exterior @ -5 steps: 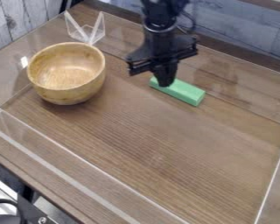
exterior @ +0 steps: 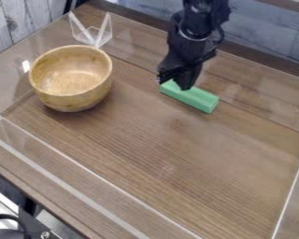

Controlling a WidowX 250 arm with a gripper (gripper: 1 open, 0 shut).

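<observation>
A green block [exterior: 194,99] lies on the wooden table [exterior: 152,168], right of a large wooden bowl [exterior: 72,80]. My black gripper [exterior: 181,75] hangs just above the block's upper left end, pointing down. Whether its fingers hold anything or how far they are apart is hard to make out.
A clear plastic object [exterior: 92,32] stands at the back left, behind the bowl. The front and right of the table are clear. A dark cable or part shows at the lower left corner.
My gripper has turned above the block's left end, and now stands a little tilted. The block appears in about the same place.
</observation>
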